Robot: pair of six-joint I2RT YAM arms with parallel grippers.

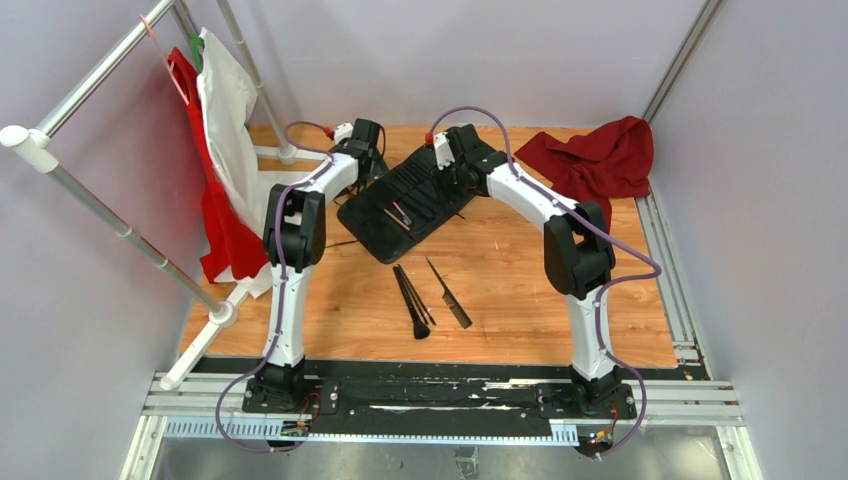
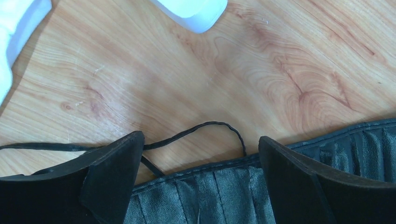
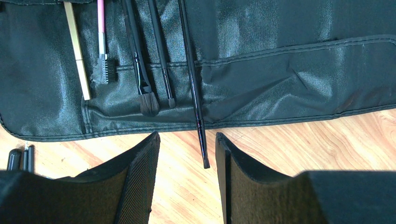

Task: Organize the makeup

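Observation:
A black makeup roll lies unrolled at an angle on the wooden table. Tucked in its pockets are a gold stick, a pink-handled spoolie, a flat brush, a small brush and a long thin brush whose tip sticks out past the edge. Around that tip, but apart from it, stand the open fingers of my right gripper. My left gripper is open over the roll's far edge and a thin black cord; nothing is held.
Several brushes and a black comb lie loose in front of the roll. Red cloth is heaped at the back right. A clothes rack stands at the left. The table's right front is clear.

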